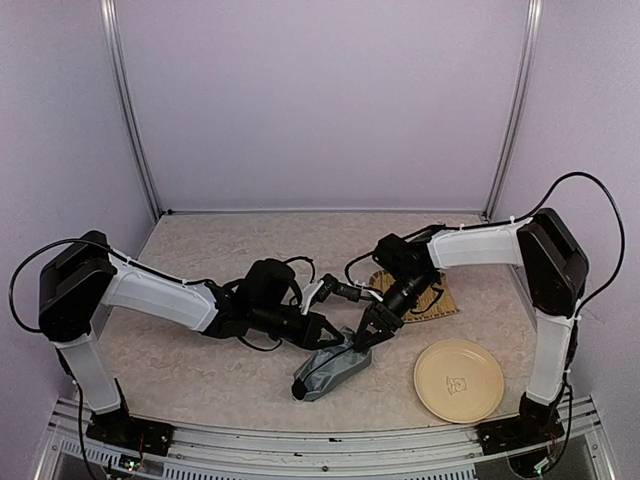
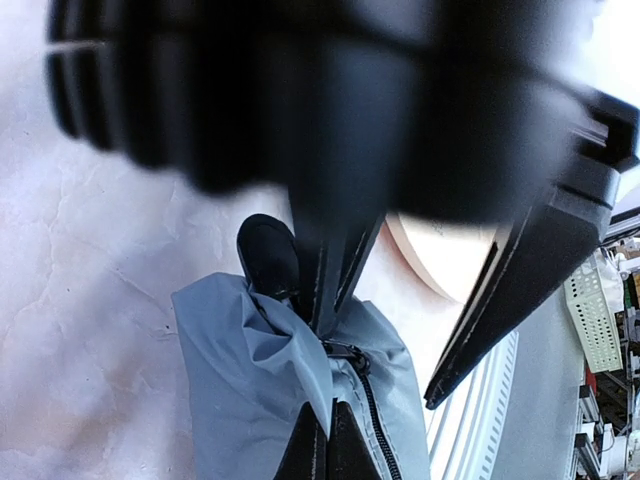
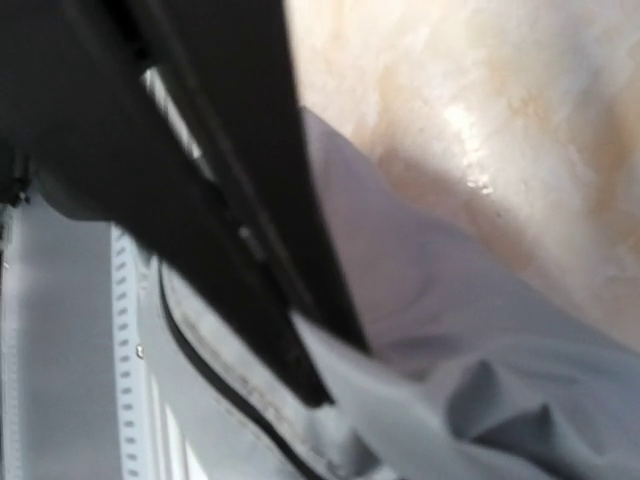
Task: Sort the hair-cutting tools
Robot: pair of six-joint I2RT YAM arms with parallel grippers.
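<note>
A grey zippered pouch lies at the front middle of the table, with both grippers at its back end. My left gripper is shut on the pouch's grey fabric beside the zip, seen in the left wrist view. My right gripper stands open at the zipper end; in the left wrist view its fingers straddle the pouch's edge, one tip near the zip pull. In the right wrist view the pouch is blurred beneath the fingers. Whatever is inside the pouch is hidden.
A beige round plate lies at the front right. A woven mat sits behind the right gripper, partly hidden by it. The table's back and left are clear.
</note>
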